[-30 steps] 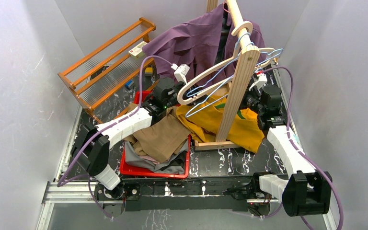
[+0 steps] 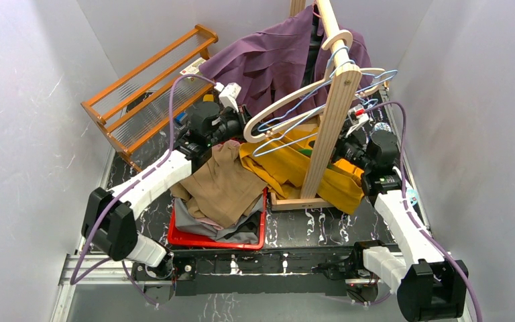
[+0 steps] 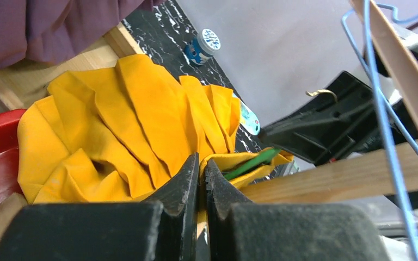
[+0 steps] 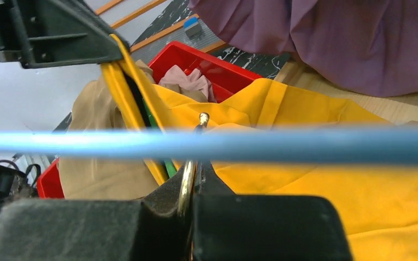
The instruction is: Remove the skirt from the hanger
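The yellow skirt (image 2: 281,168) hangs low beside the rack's post (image 2: 328,134), spreading over its base, with a green part in its waistband (image 3: 250,163). My left gripper is shut on the yellow waistband, which is pinched at its tips. Across from it, my right gripper is shut on a hanger's metal hook. A blue wire hanger (image 4: 305,142) crosses close in front of the right wrist camera.
Purple garments (image 2: 261,60) and several empty hangers hang on the rack. A red bin (image 2: 214,243) of folded clothes lies at front left, a wooden shelf (image 2: 147,67) at back left, a small jar (image 3: 200,46) behind.
My left gripper has moved a little toward the left, drawing some yellow cloth with it. The right arm has shifted slightly, lower toward the front.
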